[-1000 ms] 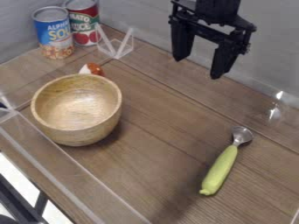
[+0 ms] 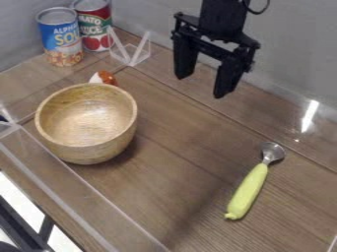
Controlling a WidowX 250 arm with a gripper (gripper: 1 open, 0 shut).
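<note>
My black gripper (image 2: 211, 61) hangs over the back middle of the wooden table, its two fingers spread apart with nothing between them. Below and left of it is a tan wooden bowl (image 2: 87, 143), empty. At the lower right lies a utensil with a pale yellow-green handle (image 2: 247, 189) and a small metal head (image 2: 271, 152).
Two cans, a blue soup can (image 2: 62, 39) and a red can (image 2: 97, 26), stand at the back left beside a clear plastic piece. A small orange item (image 2: 102, 78) lies behind the bowl. The table's middle is clear.
The gripper has shifted to the left, after moving lower from where it was a second ago. The bowl, utensil and cans are unchanged.
</note>
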